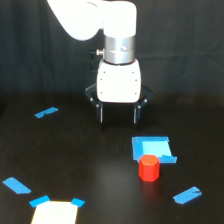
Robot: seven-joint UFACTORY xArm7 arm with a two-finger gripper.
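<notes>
My gripper hangs at the upper middle of the view, pointing down, its dark fingers spread apart with nothing visible between them. They are hard to make out against the black background. Well below and to the right, a small red block stands on the black table, clear of the gripper. Just behind it is a blue-bordered square with a pale centre, and the block's top overlaps the square's front edge in this view.
At the bottom left, a pale cream square has blue tape at its corners. Blue tape strips lie at the left, far left and right. The table's middle is bare.
</notes>
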